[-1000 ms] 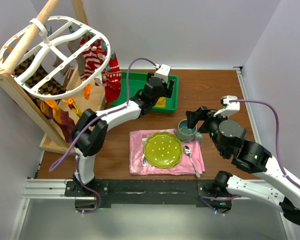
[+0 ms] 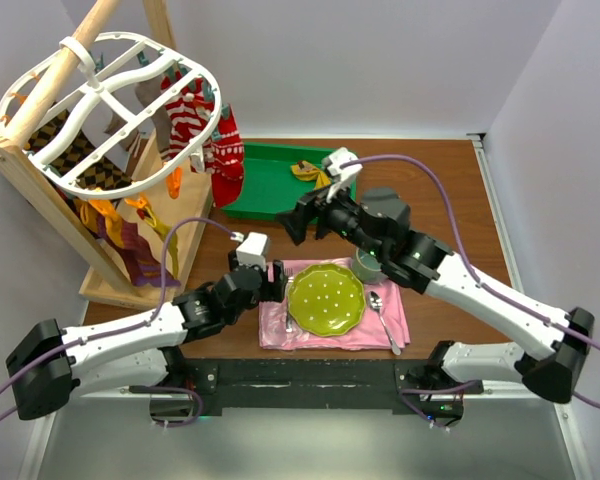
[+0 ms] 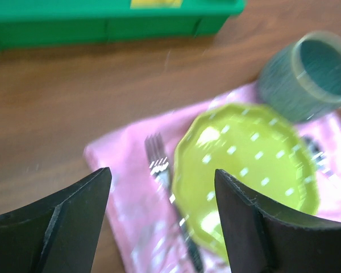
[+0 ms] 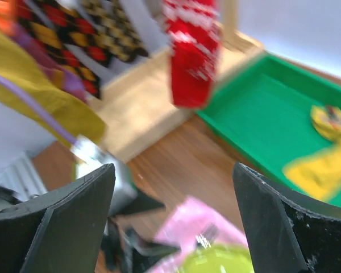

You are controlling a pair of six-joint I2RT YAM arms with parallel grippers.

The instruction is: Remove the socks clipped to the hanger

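From the round white hanger (image 2: 108, 83) at the upper left hang several socks. A red and white sock (image 2: 223, 160) dangles on its right side, a yellow and purple sock (image 2: 125, 240) at its front, and a checkered one (image 2: 65, 145) on its left. One yellow sock (image 4: 324, 153) lies in the green tray (image 2: 265, 170). My left gripper (image 2: 272, 280) is beside the plate's left edge, open and empty. Over the tray's front edge, my right gripper (image 2: 308, 222) is also open with nothing between its fingers, some way right of the red sock.
On a pink cloth (image 2: 395, 315) sit a green plate (image 2: 325, 300), a fork (image 3: 165, 176), a spoon (image 2: 384, 320) and a green mug (image 2: 368, 268). A wooden stand (image 2: 55, 215) carries the hanger. The table's right side is bare.
My left gripper has drawn back from above the tray toward the front, left of the plate. The right gripper has swung left from beside the mug to near the tray.
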